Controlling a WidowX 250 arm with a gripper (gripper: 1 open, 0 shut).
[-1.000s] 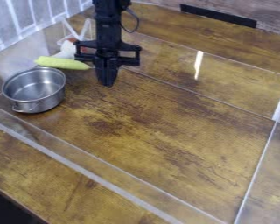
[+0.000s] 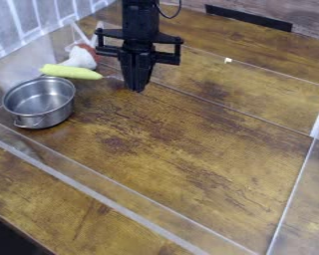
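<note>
My black gripper point(image 2: 137, 80) hangs low over the wooden table at the back centre, pointing down, its fingers shut with nothing visible between them. To its left lies a yellow corn cob point(image 2: 72, 72), in front of a white and reddish object point(image 2: 81, 56) that I cannot make out clearly. A steel pot point(image 2: 40, 104) stands at the left, nearer the front, apart from the gripper.
Clear low walls edge the wooden work area point(image 2: 189, 169), along the front left, the back and the right. The middle and right of the surface are clear. A white slatted barrier rises at the back left.
The gripper has shifted a little to the right over the last second. The pot and corn look unmoved.
</note>
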